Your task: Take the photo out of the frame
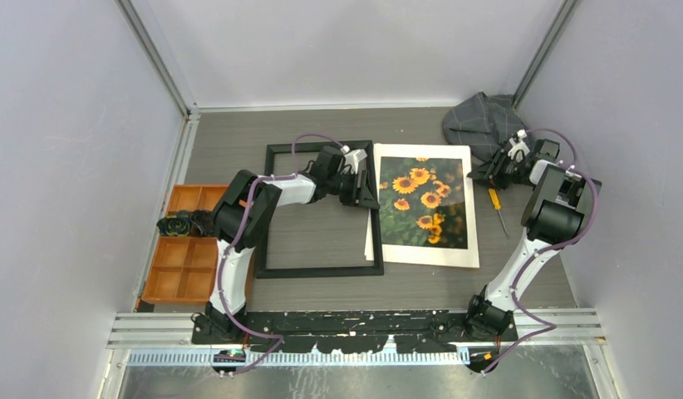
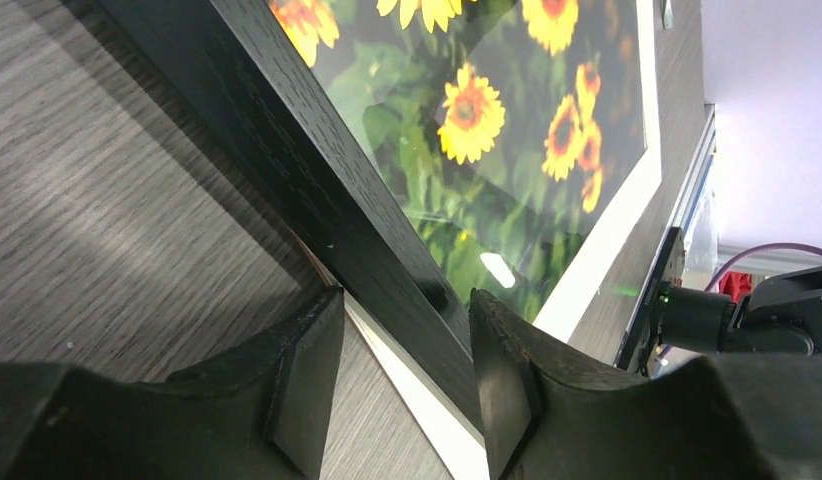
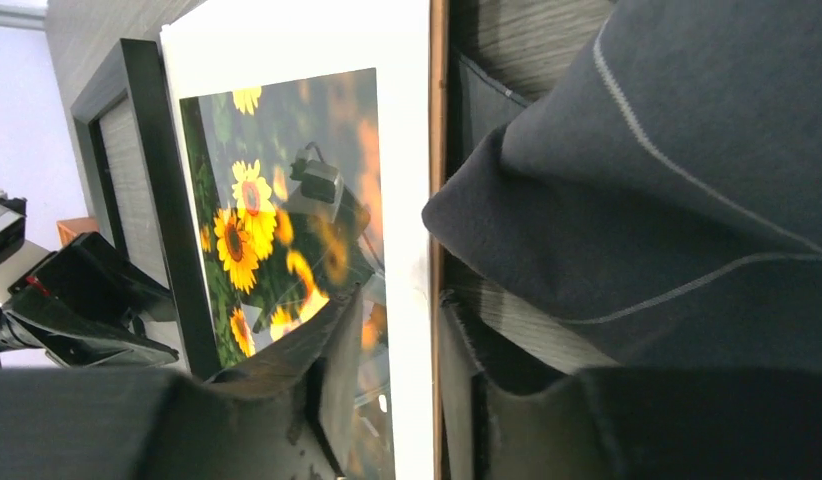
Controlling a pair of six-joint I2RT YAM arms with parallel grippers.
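The black frame (image 1: 320,271) lies flat, its right bar over the left margin of the sunflower photo (image 1: 423,204), which sits in a white border. My left gripper is at that bar, part open, one finger either side of it; whether it touches is unclear. My right gripper is at the photo stack's right edge, part open, its blurred fingertips straddling the white border and thin brown edge (image 3: 437,150).
A dark grey cloth (image 1: 475,125) lies at back right, beside the right gripper. A yellow screwdriver (image 1: 493,199) is right of the photo. An orange compartment tray (image 1: 168,274) stands at left.
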